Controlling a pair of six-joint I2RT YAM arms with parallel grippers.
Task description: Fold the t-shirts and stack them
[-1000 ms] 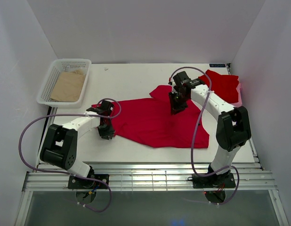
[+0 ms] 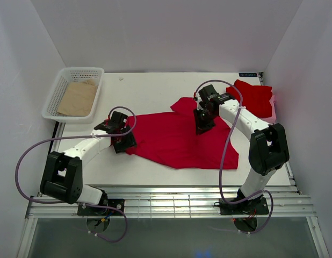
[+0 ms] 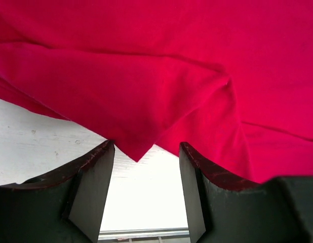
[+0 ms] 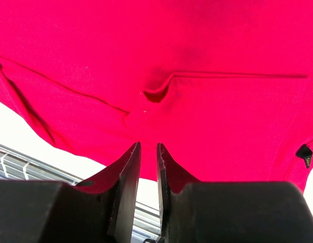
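A red t-shirt (image 2: pixel 171 140) lies spread across the table, its cloth creased with folded layers. My left gripper hangs open at the shirt's left end, with a folded red corner between and just beyond its fingertips. My right gripper is over the right part of the shirt, its fingertips close together; whether cloth is caught between them cannot be made out. In the right wrist view a small black label (image 4: pixel 304 154) shows on the cloth.
A white basket (image 2: pixel 50 105) with tan cloth stands at the back left. More folded red cloth (image 2: pixel 249 97) sits on a pink container at the back right. Bare white table (image 2: pixel 144 91) shows behind and in front of the shirt.
My left gripper has shifted slightly since a second ago, raised a little at the shirt's left end. The right arm has moved very slightly; the shirt looks much the same.
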